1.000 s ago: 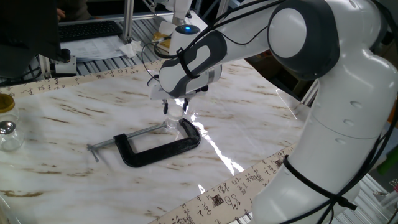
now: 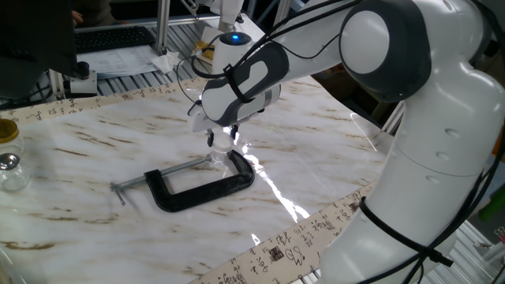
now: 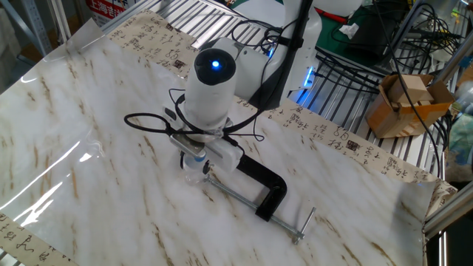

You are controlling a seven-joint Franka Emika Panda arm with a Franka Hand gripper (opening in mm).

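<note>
A black C-clamp with a metal screw lies on the marbled table. In exterior view 2, its frame is partly hidden behind the hand. A small clear object, perhaps a jar or bottle, stands at the clamp's jaw end; its outline is hard to make out. My gripper points down over it, with dark fingers apart on either side of its upper part. Whether they press on it cannot be told. From the other side, the clear object shows below the hand, close to the screw's tip.
Glass jars, one with a yellow lid, stand at the left edge in exterior view 1. A cardboard box sits off the table. Wide stretches of the tabletop are bare, with glare in places.
My hand has turned slightly at the wrist over the last second, its white body showing more on the left. The clamp and the clear object look unmoved.
</note>
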